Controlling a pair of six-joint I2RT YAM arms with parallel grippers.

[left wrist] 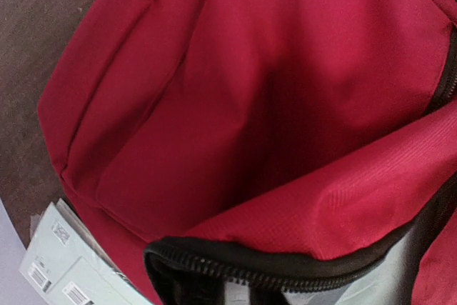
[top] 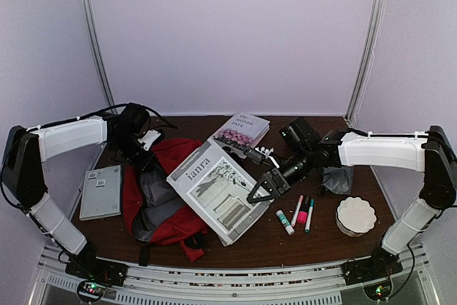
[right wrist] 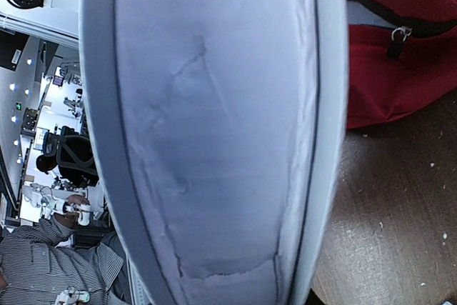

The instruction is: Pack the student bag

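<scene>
In the top view a grey-and-white book [top: 207,172], its cover showing a drawing, is tilted in the grip of my right gripper [top: 258,192], which is shut on its right edge. The book overlaps the right side of the red backpack [top: 173,231], whose grey-lined mouth faces up. At the bag's upper left rim is my left gripper [top: 148,165]; its fingertips are too hidden to tell how far apart they stand. The left wrist view shows the bag's zipper edge [left wrist: 285,271] by that gripper. The book's pale edge [right wrist: 214,141] fills the right wrist view.
A pale flat book [top: 101,192] lies left of the bag. Behind the held book lies another book [top: 244,129]. On the right are several markers [top: 309,215], a glue stick [top: 285,222], a grey pouch [top: 337,180] and a white scalloped container [top: 355,216].
</scene>
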